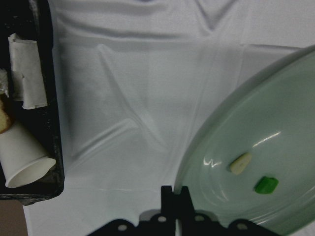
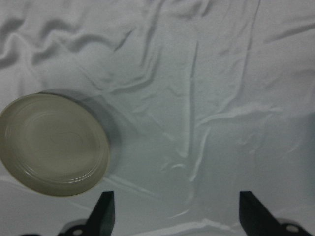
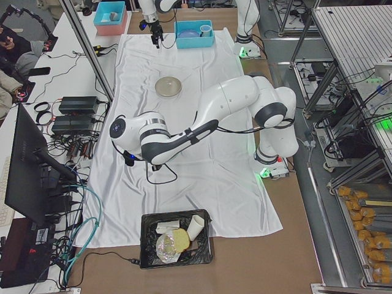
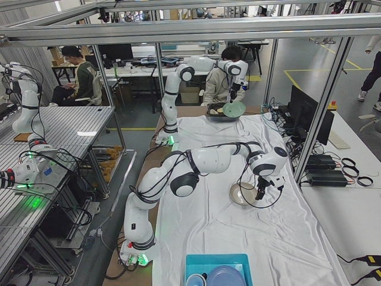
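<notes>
My left gripper is shut on the rim of a green bowl [image 1: 266,118], which holds a pale piece [image 1: 240,163] and a green piece [image 1: 266,185]. In the right camera view this bowl [image 4: 234,109] is held up by the far arm, near a black bin [image 3: 176,257] with a paper cup [image 3: 195,226], foil [image 3: 166,247] and food scraps. My right gripper hangs open, nothing between its fingers, over the cloth beside a beige plate [image 2: 54,142].
A blue bin [image 4: 218,257] with dishes stands at the right arm's end of the table. The white cloth [image 3: 171,190] is mostly clear between plate and black bin. A monitor and cables line one side.
</notes>
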